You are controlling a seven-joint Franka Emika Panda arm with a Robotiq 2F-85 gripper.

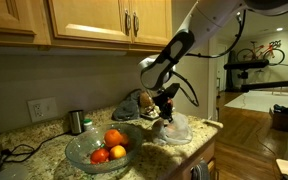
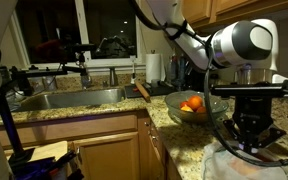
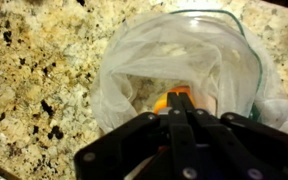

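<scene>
A translucent white plastic bag (image 3: 134, 75) with a green edge lies open-mouthed on the speckled counter; it also shows in exterior view 1 as a pale bag (image 1: 174, 131). My gripper points down into the bag's mouth. Just past its fingertips is something orange and round, an orange fruit (image 3: 174, 97), mostly covered by the gripper. The fingers look closed on it, though the contact itself is hidden. In exterior view 2 the bag (image 2: 239, 165) spreads beneath the gripper (image 2: 246, 150).
A clear glass bowl (image 1: 89, 151) with several orange and red fruits stands left of the bag. Behind it are a metal canister (image 1: 76, 122) and a wall outlet. Upper cabinets (image 1: 89, 20) hang above the counter. A sink (image 2: 74, 98) lies farther along in exterior view 2.
</scene>
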